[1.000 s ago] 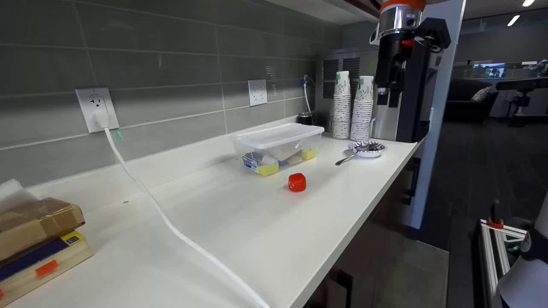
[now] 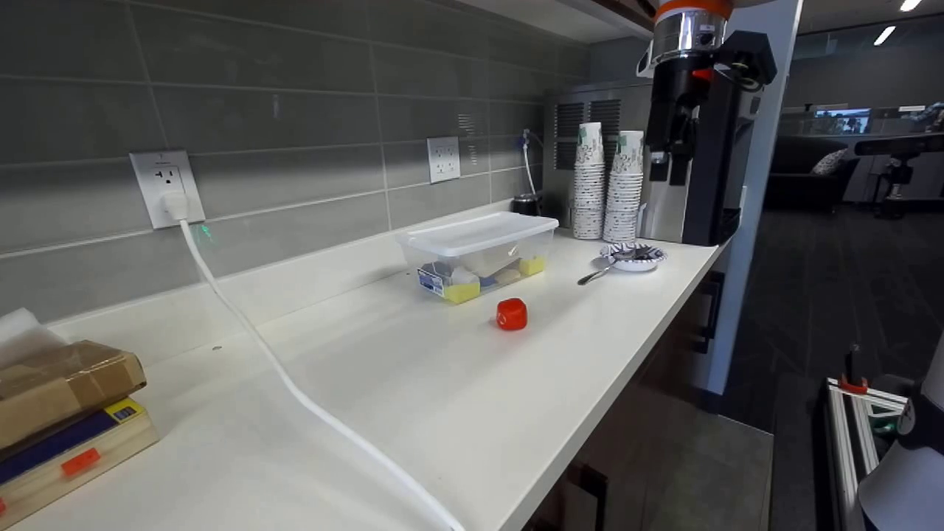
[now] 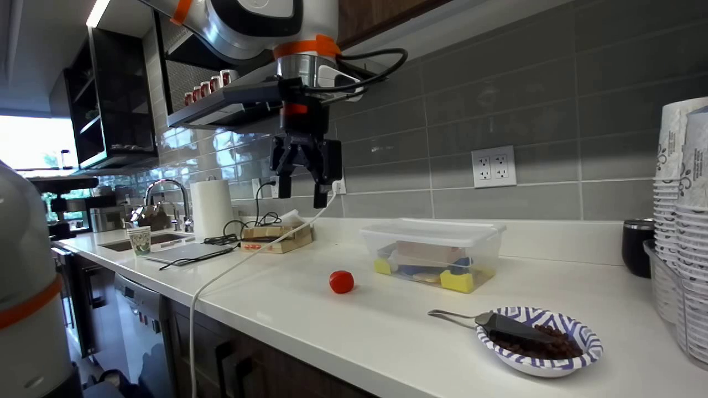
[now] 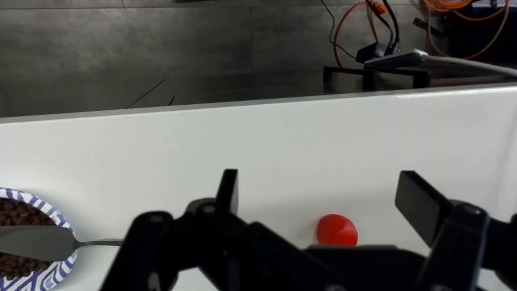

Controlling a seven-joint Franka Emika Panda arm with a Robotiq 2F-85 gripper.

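Observation:
High above the white counter hangs my gripper [image 3: 303, 192], pointing down and well clear of everything on it. Its two black fingers stand wide apart in the wrist view, where the gripper is open and empty. A small red object [image 3: 342, 282] rests on the bare counter; from above, the red object [image 4: 337, 230] shows between the fingers but far below them, partly covered by the gripper body. A blue-and-white patterned bowl [image 3: 587, 339] holds dark brown beans [image 3: 554, 347], and a metal serving utensil [image 3: 518, 329] lies across it with its handle over the rim.
A lidded clear plastic bin [image 2: 480, 245] stands near the tiled wall. Stacked paper cups [image 2: 588, 181] rise at the far end. A white cable [image 2: 310, 405] crosses the counter near some boxes [image 2: 71, 389]. Bare counter surrounds the red object, up to the front edge.

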